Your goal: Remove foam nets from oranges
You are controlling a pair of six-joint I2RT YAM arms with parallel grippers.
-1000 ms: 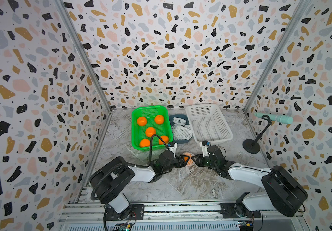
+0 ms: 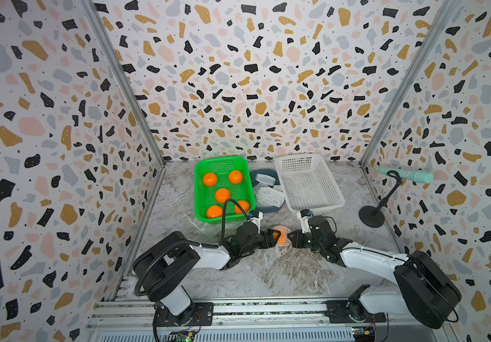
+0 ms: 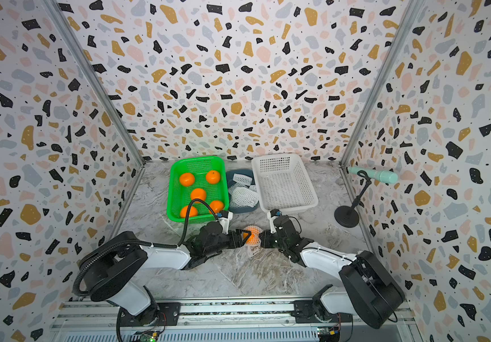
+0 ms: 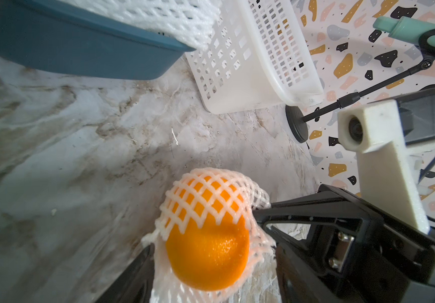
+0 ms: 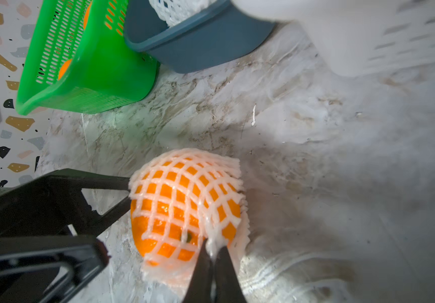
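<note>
An orange (image 4: 207, 247) lies on the table between both grippers, its foam net (image 5: 177, 181) covering one side and pulled back from part of the other. My left gripper (image 2: 272, 238) is at its left, fingers apart around the fruit at the bottom of the left wrist view. My right gripper is shut at the net's edge, a thin white strand of foam between its fingertips. Bare oranges (image 2: 222, 195) sit in the green basket (image 2: 197, 188). Removed nets (image 2: 268, 196) lie in the blue-grey bin (image 3: 239, 208).
A white basket (image 2: 336, 202) stands at the back right. A black stand (image 2: 372, 216) with a mint cylinder (image 2: 419, 175) is at the far right. The front table around the arms has a few small white scraps on it.
My right gripper and arm have shifted slightly to the right and down, the netted orange showing a little more between the grippers. The baskets are unchanged.
</note>
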